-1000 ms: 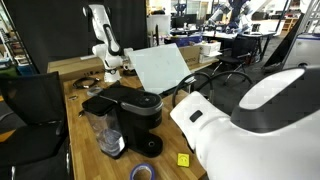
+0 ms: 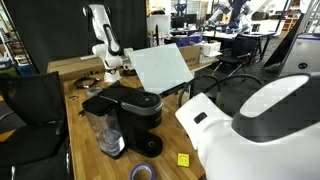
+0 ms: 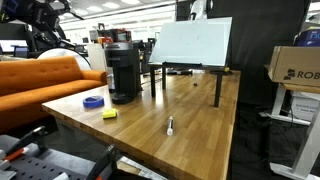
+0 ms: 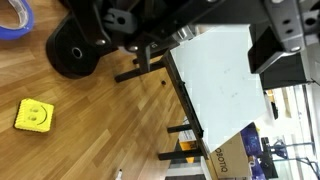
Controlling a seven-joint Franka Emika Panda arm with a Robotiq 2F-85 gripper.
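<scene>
My gripper is in the wrist view's upper part, its dark fingers wide apart with nothing visible between them. Below it on the wooden table lie a yellow square block [image 4: 34, 115] with dark marks and a roll of blue tape [image 4: 14, 20], cut by the frame edge. A black coffee machine [image 3: 125, 70] stands upright on the table, behind the blue tape roll [image 3: 93, 102] and the yellow block [image 3: 109, 114]. A small pale, pen-like object [image 3: 170, 126] rests nearer the table's front. In exterior view 1 the white arm hides the right side of the table.
A white board [image 3: 192, 42] stands on the table beyond the coffee machine. An orange sofa [image 3: 45, 80] is to the left, and cardboard boxes [image 3: 296, 66] are stacked at right. The table's front right stretch [image 3: 205, 135] is mostly clear.
The white arm in exterior view 1 has shifted slightly to the right over the last second. The table objects look unmoved.
</scene>
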